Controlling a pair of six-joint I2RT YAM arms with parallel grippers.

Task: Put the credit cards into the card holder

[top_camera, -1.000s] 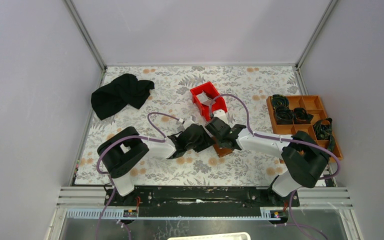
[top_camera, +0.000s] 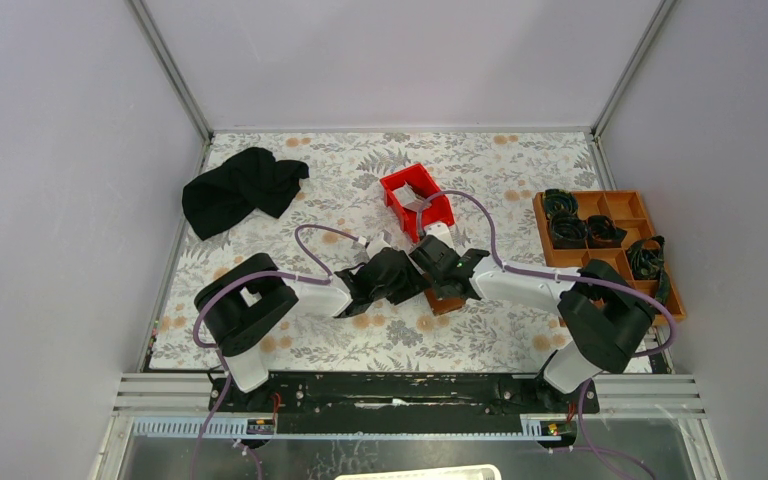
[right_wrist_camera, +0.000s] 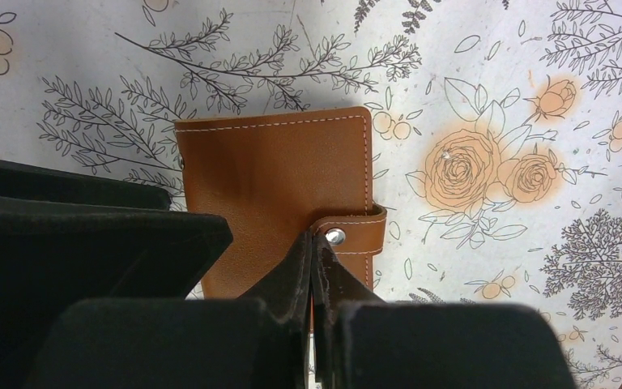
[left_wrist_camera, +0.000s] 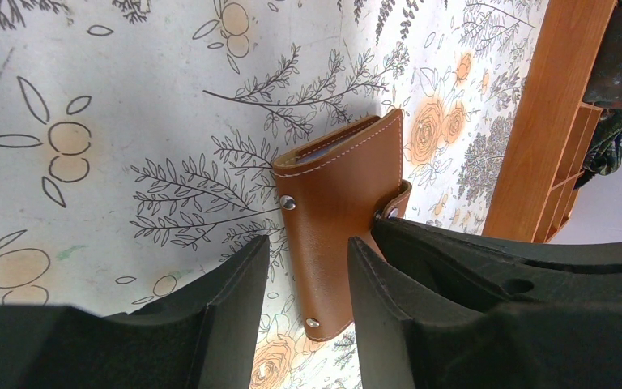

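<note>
A brown leather card holder with stud and strap lies on the table, seen from above in the right wrist view (right_wrist_camera: 267, 178). My right gripper is shut, its tips at the strap's snap (right_wrist_camera: 336, 237); nothing clearly shows between them. My left gripper is part open, the holder's side between its fingers. In the top view both grippers meet over the holder (top_camera: 445, 305), largely hiding it.
A red bin (top_camera: 390, 185) with white items inside stands behind the grippers. A wooden compartment tray (top_camera: 625, 205) with coiled straps is at the right, a black cloth (top_camera: 240, 190) at back left. The front left of the table is clear.
The right arm has shifted very slightly over the holder; the left arm looks unchanged in the top view.
</note>
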